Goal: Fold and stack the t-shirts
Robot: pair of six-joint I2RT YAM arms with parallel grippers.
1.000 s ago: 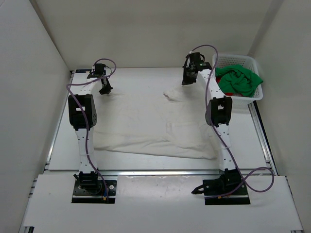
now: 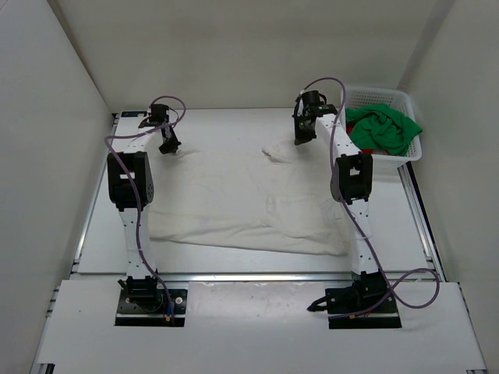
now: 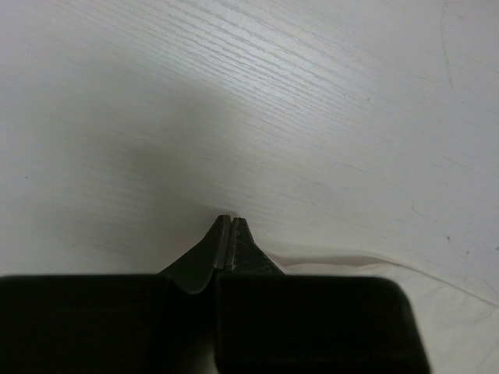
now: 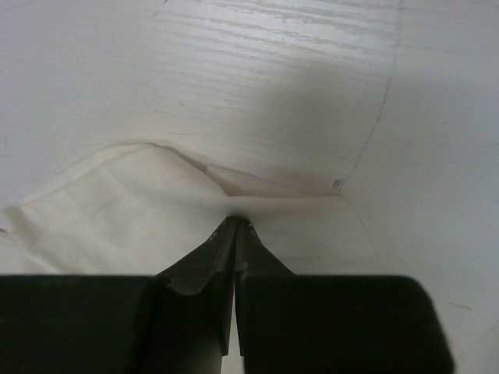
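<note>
A cream t-shirt [image 2: 222, 187] lies spread over the white table, one sleeve area showing a small fold near the upper middle. At its upper left corner my left gripper [image 2: 173, 148] is shut; in the left wrist view the cloth edge [image 3: 374, 269] runs up to the fingertips [image 3: 221, 241], which pinch it. Along the upper right edge stands my right gripper [image 2: 299, 142], its fingers together. The right wrist view has the shut tips [image 4: 228, 245] over the shirt's raised edge [image 4: 281, 201], with no cloth visible between them.
A white basket [image 2: 411, 105] with a green cloth [image 2: 382, 128] and some red cloth stands at the back right, close to my right arm. Bare table [image 2: 234, 121] lies behind the shirt, and a strip is clear in front.
The left arm has stayed put.
</note>
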